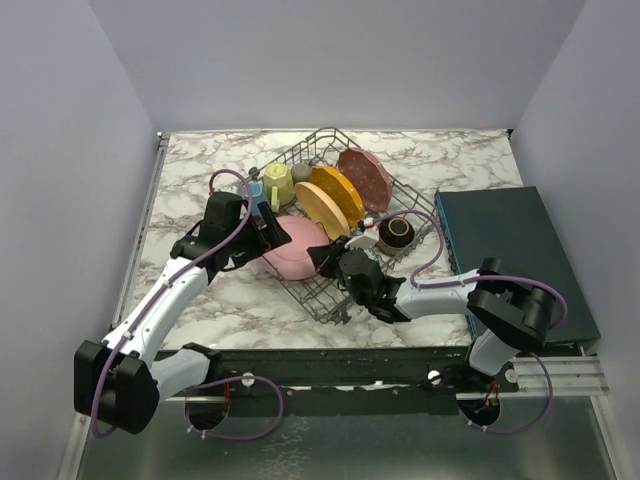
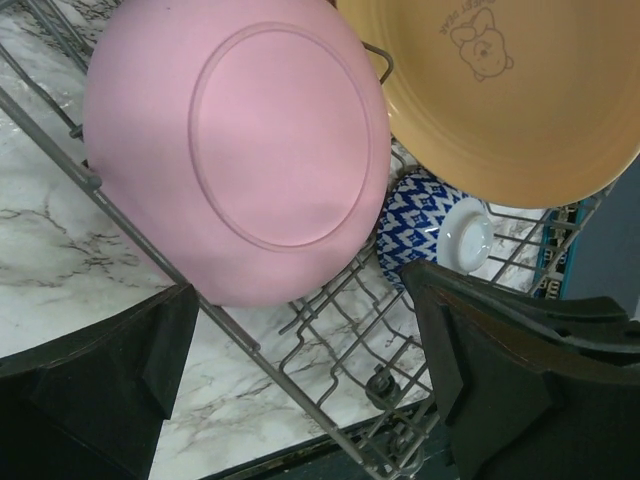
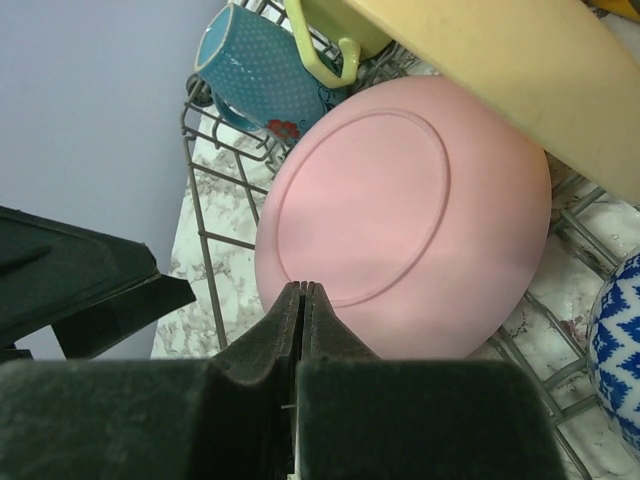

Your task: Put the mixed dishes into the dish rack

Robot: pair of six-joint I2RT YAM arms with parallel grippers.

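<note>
A pink plate lies tilted in the wire rack at its lower left, face down with its foot ring showing. My left gripper is open above it, nothing between the fingers. My right gripper is shut at the plate's lower edge, nothing visible between the fingertips. A yellow plate stands leaning beside the pink one, and a blue-patterned bowl sits in the rack next to both.
The rack also holds orange and reddish plates, a green mug, a blue cup and a dark bowl. A dark board lies at the right. Bare marble surrounds the rack's left side.
</note>
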